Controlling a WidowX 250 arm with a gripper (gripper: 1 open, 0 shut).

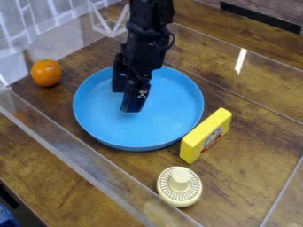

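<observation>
My black gripper [130,89] hangs over the left-back part of a blue plate [142,127], its fingers apart and pointing down, with nothing seen between them. An orange fruit [46,73] sits on the wooden table left of the plate. A yellow box [206,135] with a red label stands at the plate's right edge. A cream round object with a knob [180,186] lies nearer the front, right of centre.
The wooden table [249,80] is clear at the back right and at the front left. A transparent edge or panel runs along the left side of the view.
</observation>
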